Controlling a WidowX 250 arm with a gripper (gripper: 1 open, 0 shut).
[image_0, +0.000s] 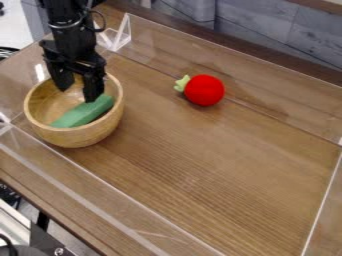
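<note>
My black gripper (72, 78) reaches down from the top left over a wooden bowl (47, 108), its fingers open at the bowl's back part. A green oblong object (84, 112) lies in the bowl, in front of the fingers. Whether anything sits between the fingertips is too small to tell.
A red object with a green top (203, 90), like a tomato or strawberry, lies on the wooden table (227, 170) right of the bowl. The table's middle and right are clear except for the red object. A raised wooden edge runs along the back right.
</note>
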